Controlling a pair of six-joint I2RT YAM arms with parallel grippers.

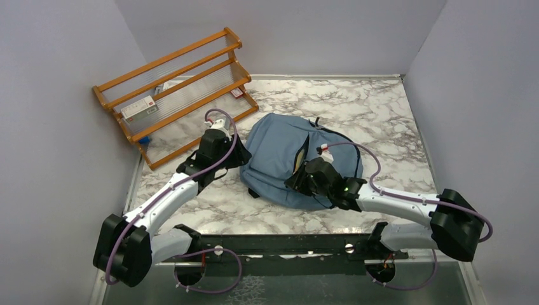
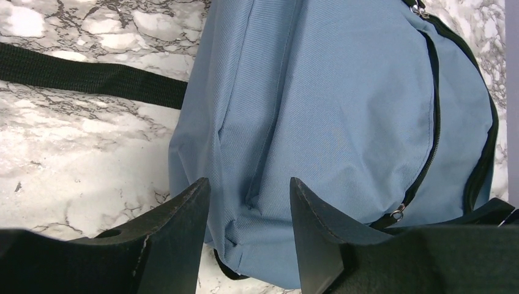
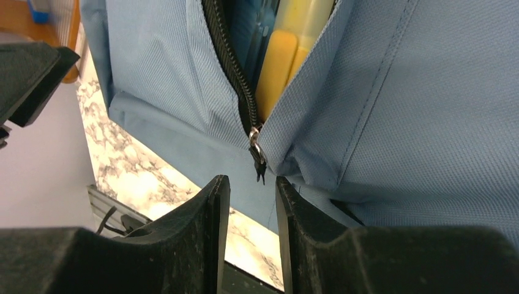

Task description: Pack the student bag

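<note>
A blue-grey student bag lies on the marble table, its front pocket unzipped. Inside that pocket a yellow item and a clear one show in the right wrist view. The zipper pull hangs at the pocket's lower end, just beyond the tips of my right gripper, which is part open with nothing between its fingers. At the bag's left edge my left gripper stands open, its fingertips above the fabric and holding nothing.
A wooden rack leans at the back left, with a white box, a small red box and a blue item. A black strap runs from the bag. Bare table lies behind and right of the bag.
</note>
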